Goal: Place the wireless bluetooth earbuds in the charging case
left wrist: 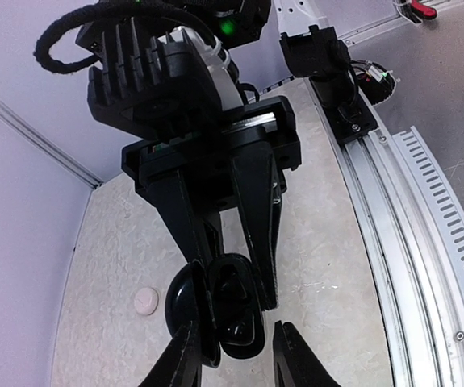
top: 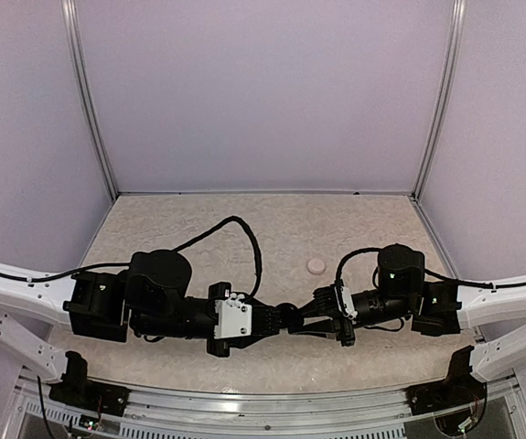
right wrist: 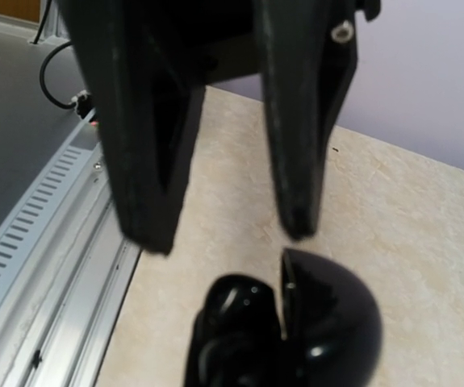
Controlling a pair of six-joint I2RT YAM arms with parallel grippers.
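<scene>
A glossy black charging case (left wrist: 249, 329) has its rounded lid (left wrist: 181, 300) swung open. My right gripper (top: 301, 322) is shut on the case, holding it above the table; its fingers (left wrist: 257, 214) come down on it in the left wrist view. The right wrist view has the case (right wrist: 336, 318) at the bottom edge, where my right fingertips do not show. Facing the case, my left gripper stands part open, its fingers (right wrist: 300, 214) apart with nothing visible between them. Dark shiny hollows show inside the case; whether an earbud sits there I cannot tell.
A small pale pink disc (top: 316, 266) lies on the table behind the grippers. The beige tabletop (top: 189, 366) is otherwise clear. A metal rail (top: 267, 407) runs along the front edge. Both arms nearly meet at the middle.
</scene>
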